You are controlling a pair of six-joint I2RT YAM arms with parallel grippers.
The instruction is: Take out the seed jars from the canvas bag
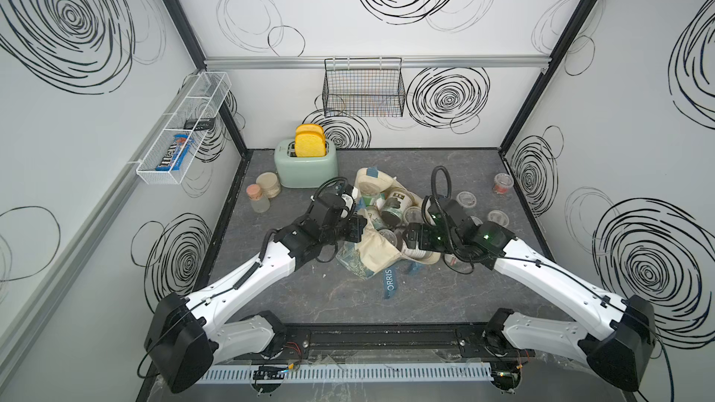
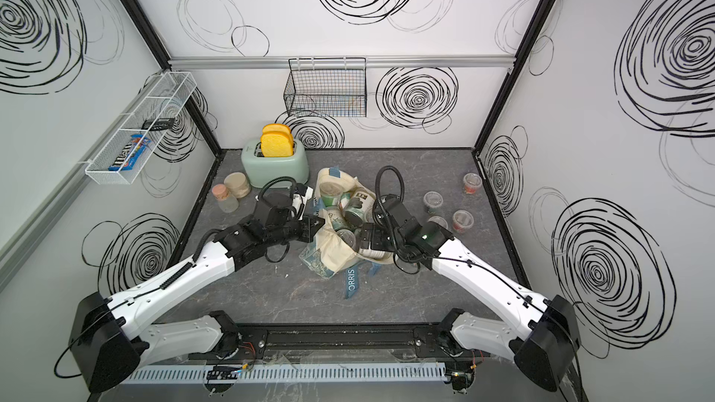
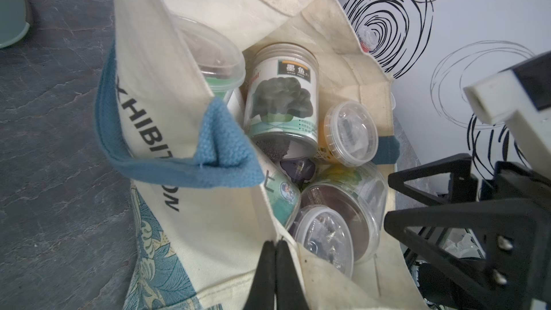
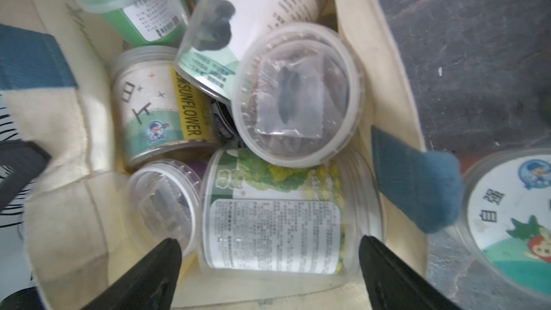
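The canvas bag point(image 3: 183, 218) lies open at mid-table, holding several seed jars, among them a labelled jar point(image 3: 281, 97), a small clear jar point(image 3: 350, 132) and a lying jar point(image 4: 275, 229). My left gripper is shut at the bag's near left edge; whether any cloth is between its tips is unclear. My right gripper stands open over the jars, its fingers either side of the lying jar, above or around it; I cannot tell whether they touch it.
A toaster point(image 1: 305, 171) and two jars point(image 1: 259, 197) stand at the back left. Several lidded containers point(image 2: 462, 219) stand right of the bag. Wire baskets point(image 1: 363, 89) hang on the walls. The front of the table is mostly clear.
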